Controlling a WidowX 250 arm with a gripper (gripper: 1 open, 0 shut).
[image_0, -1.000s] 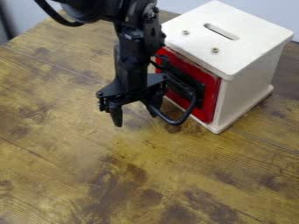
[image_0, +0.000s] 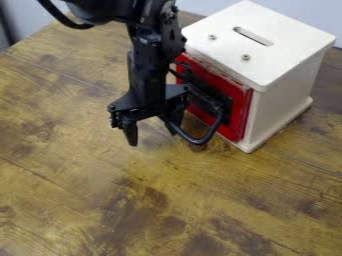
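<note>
My black gripper (image_0: 147, 118) hangs low over the wooden floor, just left of a white toy oven (image_0: 274, 95) with a red front (image_0: 233, 128) and a dark door. A black U-shaped handle sticks out from the red front. The fingers point down; I cannot tell whether they are open or shut, and nothing clearly shows between them.
The wooden floor (image_0: 80, 190) is clear to the left and in front. The white box stands at the back right, with a slot and knobs on its top. A pale wall or edge shows at the top left.
</note>
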